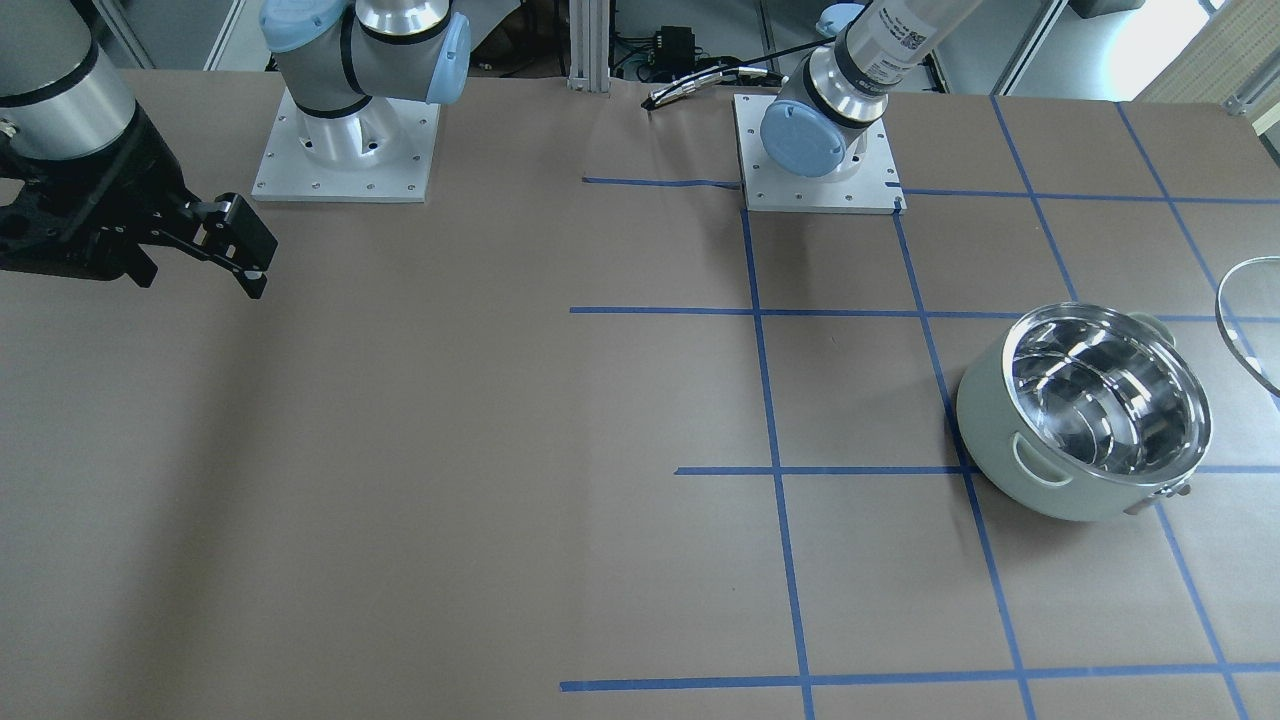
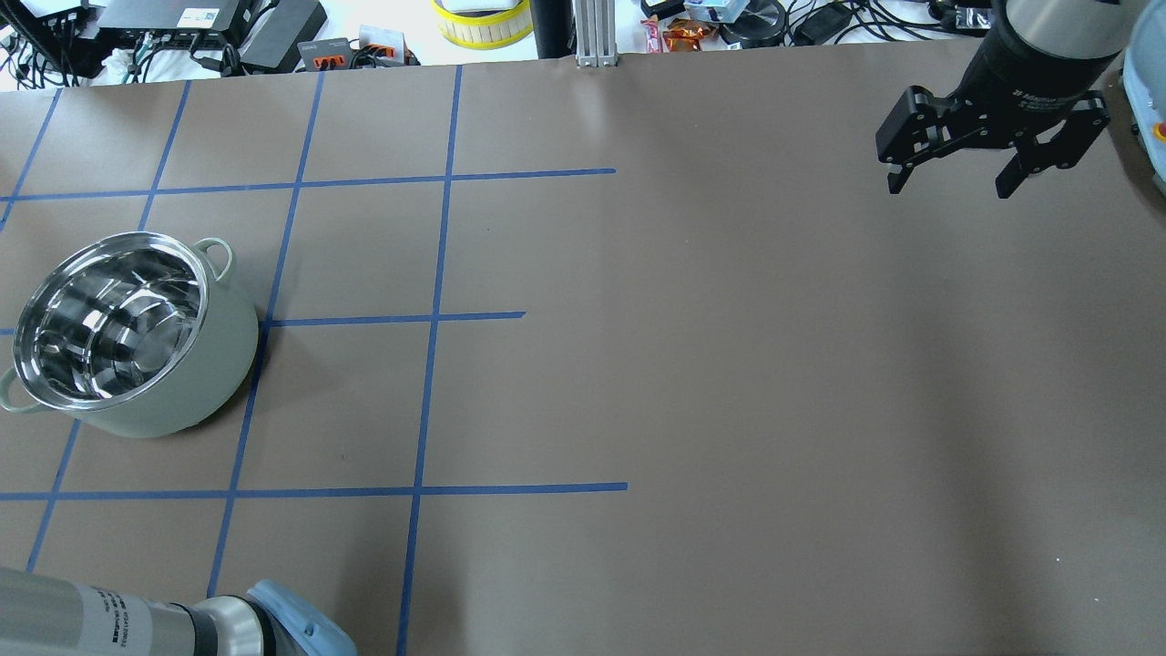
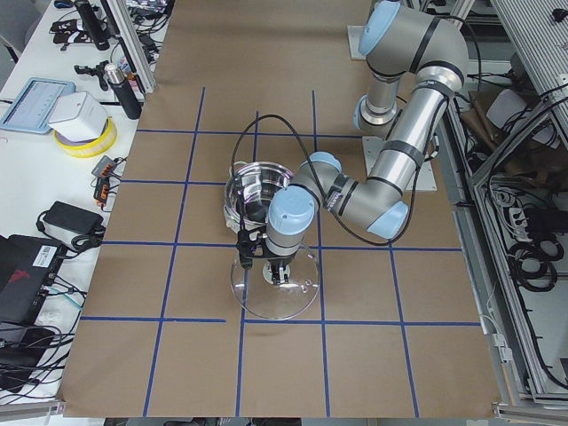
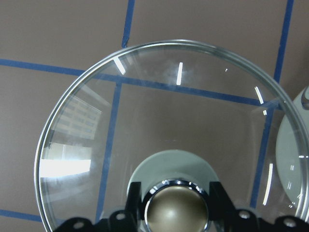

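A pale green pot (image 1: 996,420) with a steel interior stands uncovered on the taped grid, also seen at the left of the top view as a pot (image 2: 197,372). My gripper is shut on the round knob of the glass lid (image 4: 72,125), held in the air beside the pot. In the left view the lid (image 3: 300,297) is below the pot, under the wrist; in the front view only its edge (image 1: 1233,342) shows at the far right.
A second arm's black gripper (image 1: 192,240) hangs at the left of the front view. The brown table (image 1: 480,480) is clear around its middle. Cables and equipment line the side bench.
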